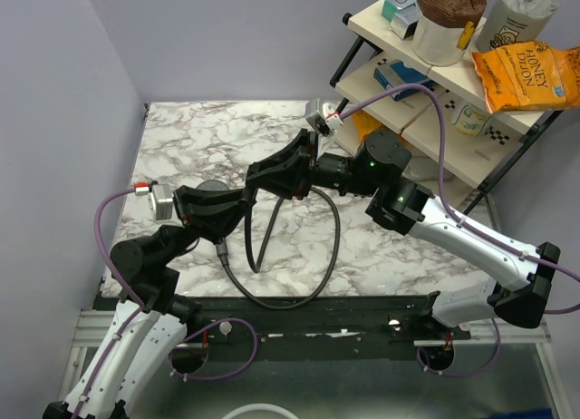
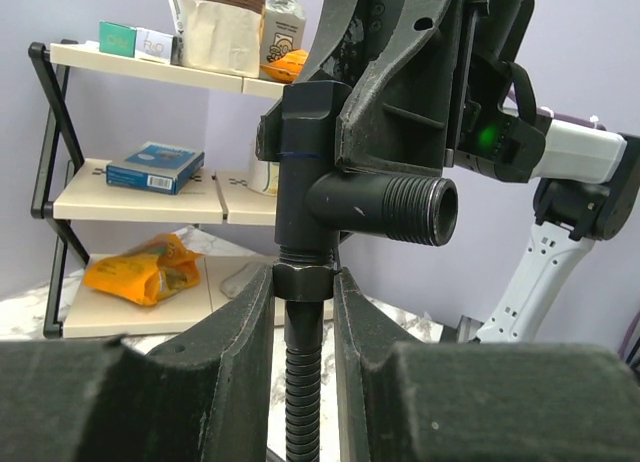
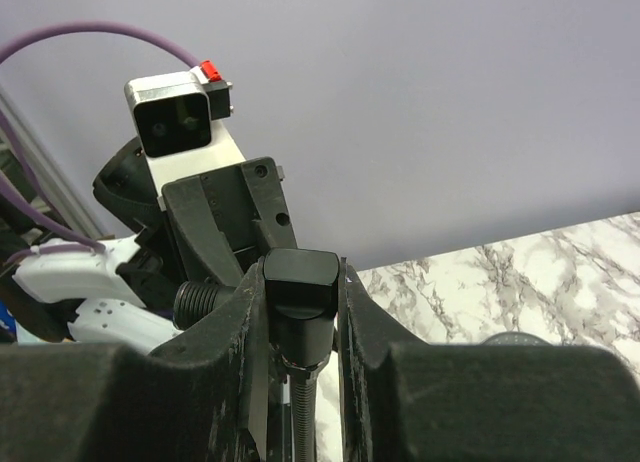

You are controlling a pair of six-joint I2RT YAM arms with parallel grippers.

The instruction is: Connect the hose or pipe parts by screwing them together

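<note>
The black hose (image 1: 335, 238) loops over the marble counter; its end rises to a black tee fitting (image 2: 305, 202) held between both grippers at mid-air. In the left wrist view my left gripper is closed round the ribbed hose's collar just below the fitting, whose threaded side outlet (image 2: 410, 207) points right. My right gripper grips the top block of the fitting, as the right wrist view shows. From above, the two grippers meet nose to nose, hiding most of the fitting.
A shelf rack (image 1: 381, 29) with bags, boxes and tubs stands at the back right, close to my right arm. Walls bound the left and back. The counter (image 1: 181, 129) is clear at the back left.
</note>
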